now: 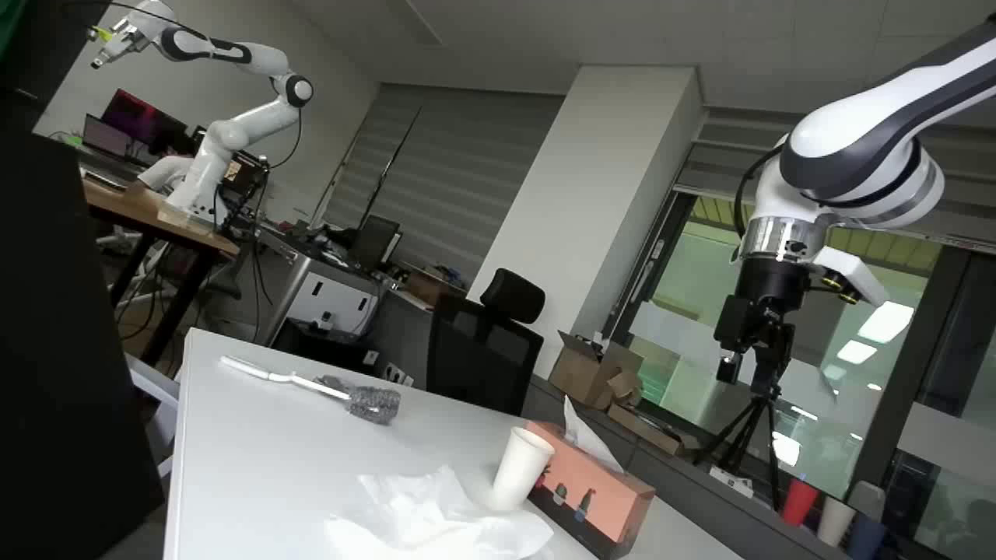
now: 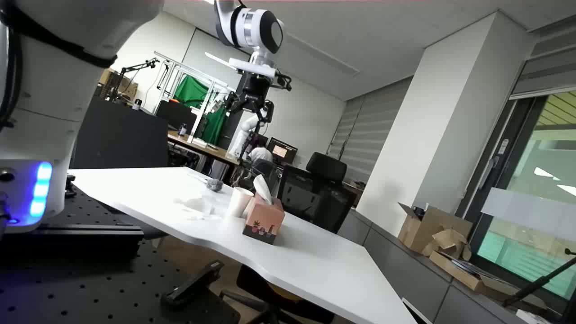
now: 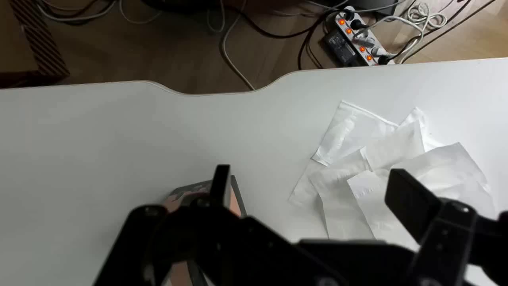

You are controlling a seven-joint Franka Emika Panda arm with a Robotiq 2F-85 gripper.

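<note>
My gripper [image 1: 748, 372] hangs high above the white table [image 1: 271, 448], its fingers wide apart and empty. From above, in the wrist view, one finger [image 3: 220, 183] overlaps the tissue box [image 3: 235, 205], while white tissues lie under the other side. A white paper cup [image 1: 520, 470] stands upright close beside the salmon-coloured tissue box [image 1: 597, 481]; the wrist view does not show the cup. Farther back on the table lies a white-handled brush [image 1: 289, 378] with a grey fluffy head. The tissues [image 1: 439, 513] are spread in front of the cup.
Bare tabletop [image 2: 324, 264] stretches to the right of the tissue box in exterior view 2. A black chair [image 2: 310, 194] stands behind the table. On the floor past the table edge lie cables and a power strip [image 3: 357, 38]. A second arm [image 1: 233, 135] stands far off.
</note>
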